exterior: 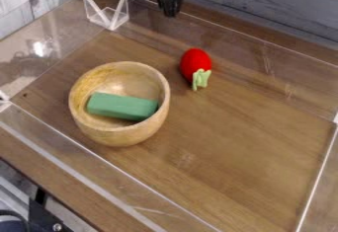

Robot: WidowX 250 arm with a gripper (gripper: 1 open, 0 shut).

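Observation:
My gripper (169,9) is at the top edge of the view, mostly out of frame, its dark fingertips shut as far as shows. Below it on the wooden table lies a red round object (196,62) with a pale green tip. A wooden bowl (99,125) at the left holds a green block (122,107).
A clear plastic piece (109,11) stands at the back left. A wall runs along the back. Clear rails edge the table. The right and front of the table (244,162) are bare.

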